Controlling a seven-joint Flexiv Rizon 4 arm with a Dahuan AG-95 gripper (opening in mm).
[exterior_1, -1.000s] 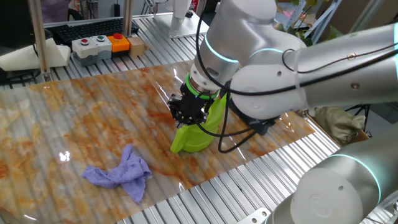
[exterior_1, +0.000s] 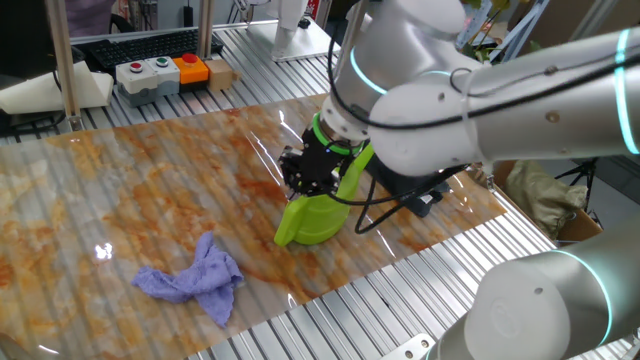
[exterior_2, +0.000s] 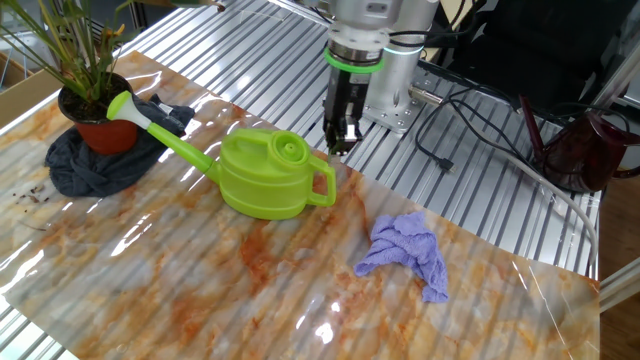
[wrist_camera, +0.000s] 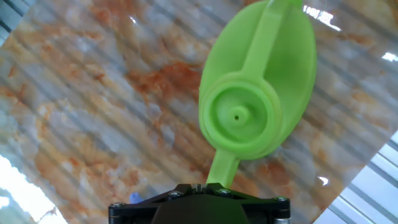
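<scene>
A lime-green watering can (exterior_2: 265, 180) stands upright on the marbled sheet. Its long spout and pale rose point toward the flowerpot, while its handle (exterior_2: 329, 188) faces the other way. My black gripper (exterior_2: 342, 145) hangs near the handle end, apparently above the table. From exterior view 1, the gripper (exterior_1: 310, 172) covers part of the can (exterior_1: 318, 219). In the wrist view the can (wrist_camera: 258, 93) lies ahead, its handle running down behind the gripper's black body (wrist_camera: 199, 202). The fingertips are not clear enough to show how the fingers stand or whether they touch the handle.
A crumpled purple cloth (exterior_2: 405, 252) lies on the sheet (exterior_2: 190, 290), which is clear around it. A potted plant (exterior_2: 105, 130) rests on a dark cloth (exterior_2: 75, 172) beyond the spout. Beside the sheet stands a dark red kettle (exterior_2: 583, 152), near loose cables.
In exterior view 1 my gripper and wrist have shifted slightly right and up over the can. The can and the purple cloth have stayed where they were.
</scene>
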